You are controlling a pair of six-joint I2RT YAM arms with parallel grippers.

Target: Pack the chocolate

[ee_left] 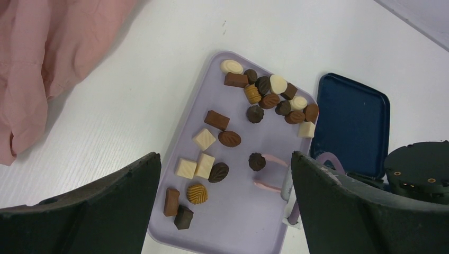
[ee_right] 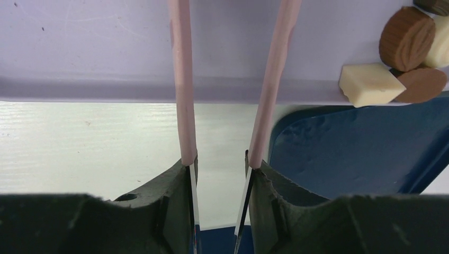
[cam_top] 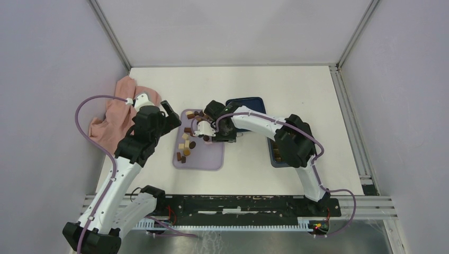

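A lilac tray [ee_left: 249,217] holds brown, dark and cream chocolates, crowded at its far end and looser along its left side. One dark round chocolate [ee_left: 257,162] sits apart in the middle. My right gripper reaches in over the tray's right rim, its pink fingers [ee_right: 183,84] spread, tips close beside that chocolate. In the right wrist view the tips run out of frame and nothing shows between the visible finger lengths. My left gripper stands open over the tray's left side, empty and above the chocolates.
An empty dark blue tray [ee_left: 352,111] lies just to the right of the lilac one, partly under the right arm. A blue box [cam_top: 279,164] with brown contents is half hidden by that arm. Pink cloth [cam_top: 114,124] lies at left. The back right of the table is bare.
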